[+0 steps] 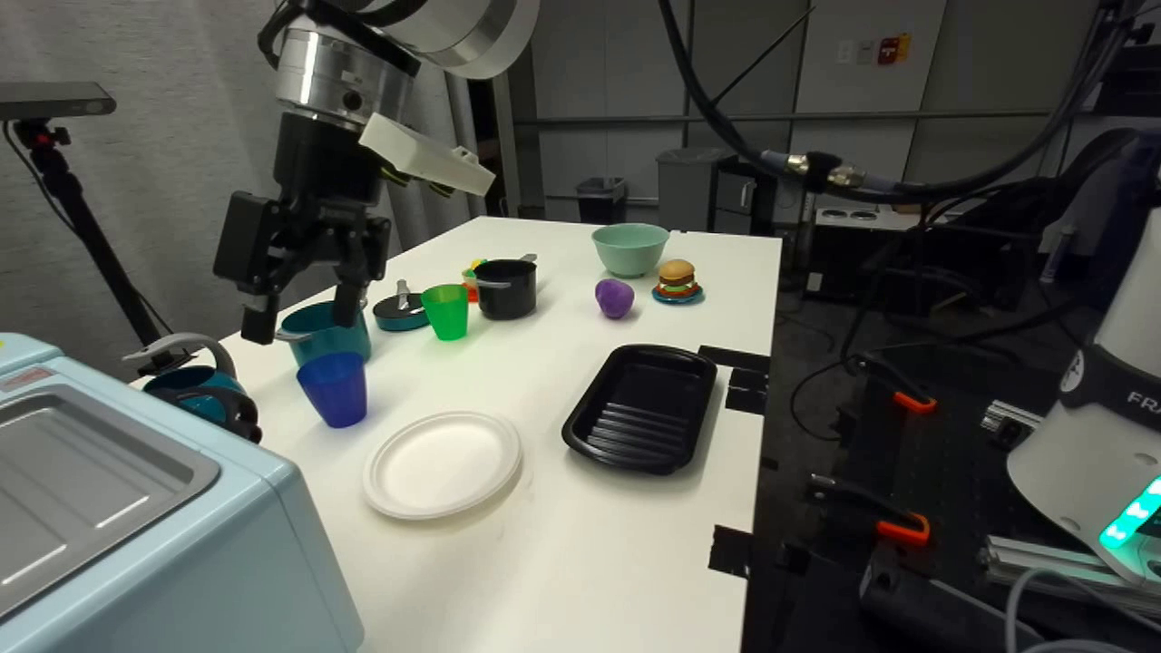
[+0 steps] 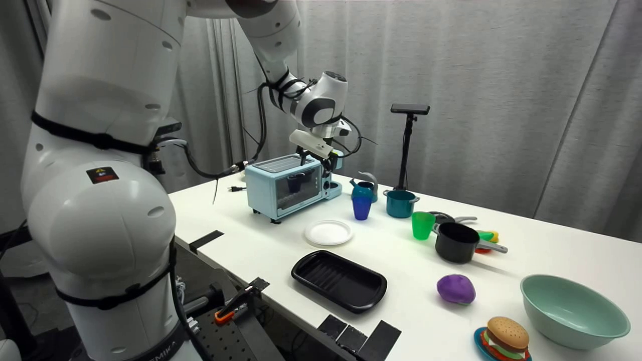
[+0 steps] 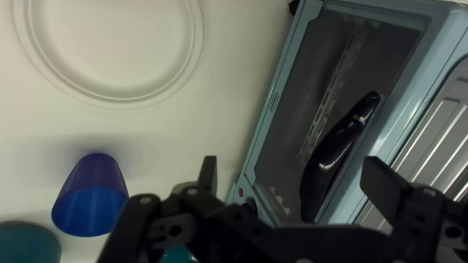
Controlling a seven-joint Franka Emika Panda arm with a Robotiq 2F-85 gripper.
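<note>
My gripper is open, its two dark fingers wide apart with nothing held between them. In the wrist view it hangs above the light blue toaster oven, whose glass front spans the gap. Behind that glass lies a dark, glossy eggplant-shaped thing. Exterior view 1 has the gripper high over the table's far left side, in front of the teal pot and blue cup as seen from there. The white plate lies empty on the table before the oven.
A black baking tray sits near the table's edge. Further off stand a green cup, a black pot, a purple object, a toy burger and a pale green bowl. A teal kettle is beside the oven.
</note>
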